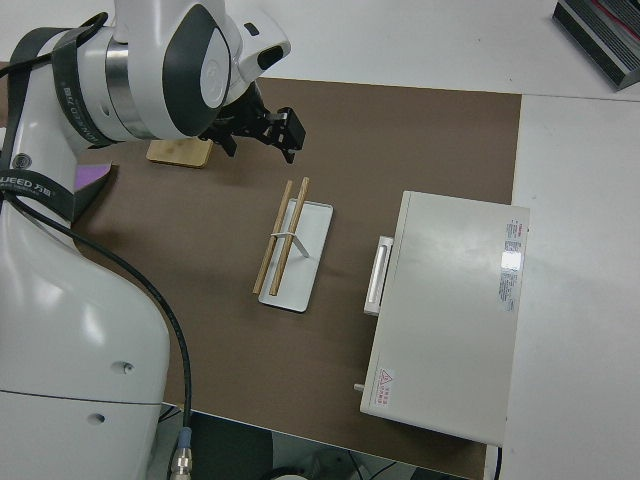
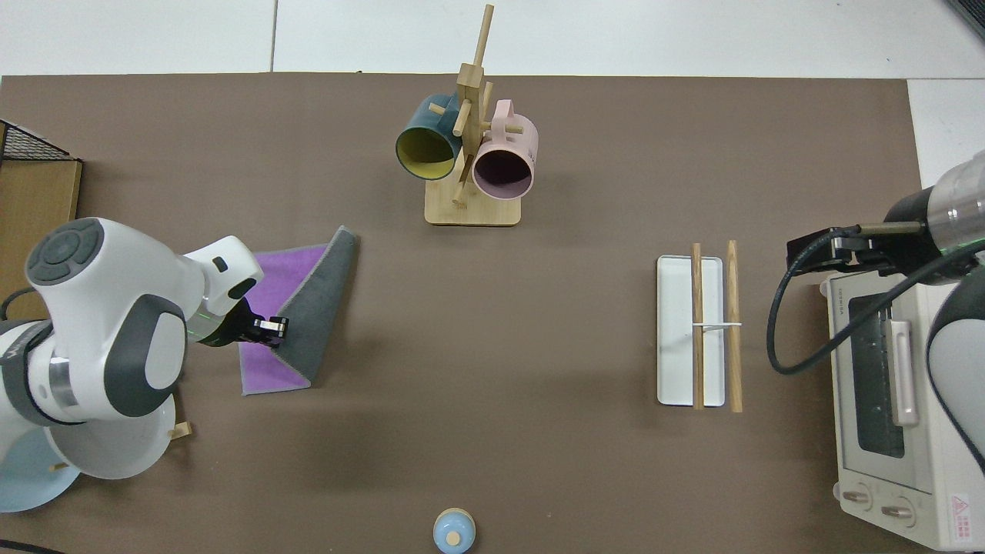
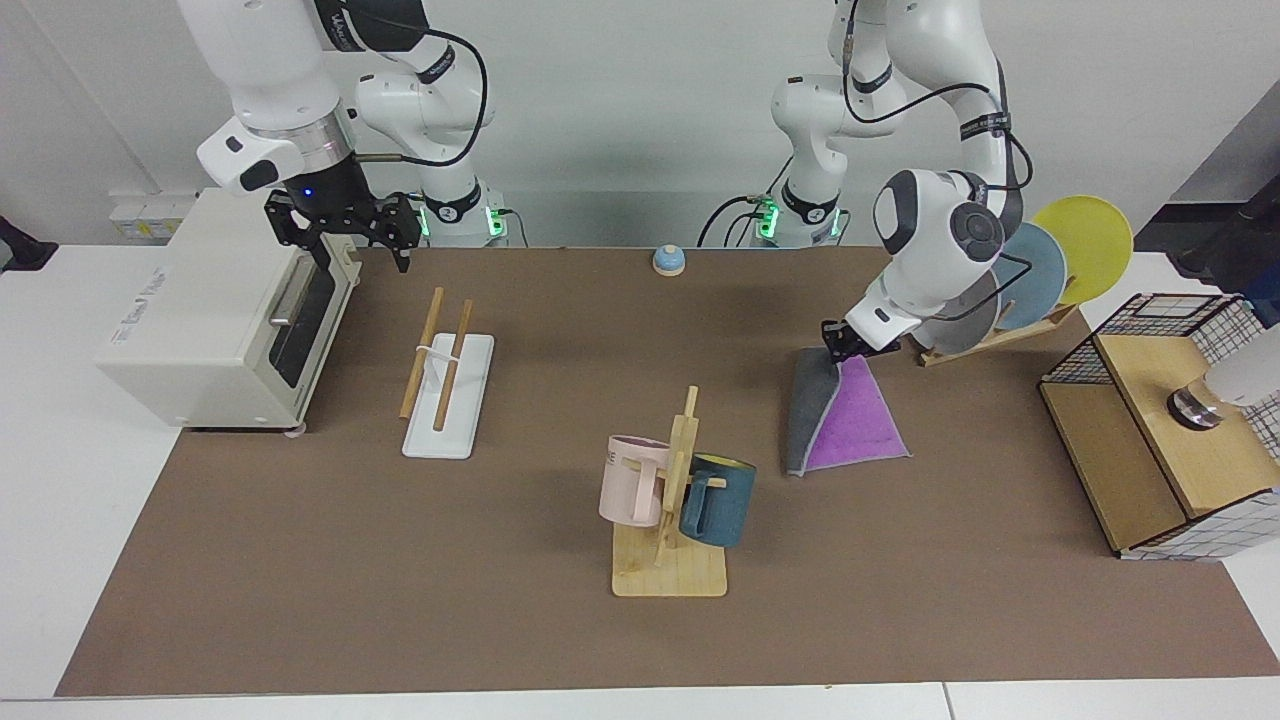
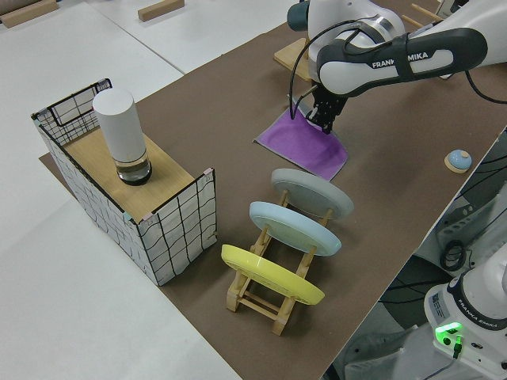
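Observation:
A purple and grey cloth (image 2: 275, 362) lies at the left of the brown mat, part of it folded to show its grey side. My left gripper (image 2: 269, 328) is over it in the top view; it is shut on the cloth's edge. My right gripper (image 1: 283, 135) hangs above the mat near the white toaster oven (image 1: 445, 320); whether the gripper is open or shut is unclear.
A mug stand (image 2: 499, 214) holds pink and blue mugs. A white holder (image 2: 675, 332) with two wooden sticks, a plate rack with plates (image 4: 269, 275), a wire-sided shelf (image 3: 1116, 468) and a blue round object (image 2: 454, 531) stand around. The middle is clear.

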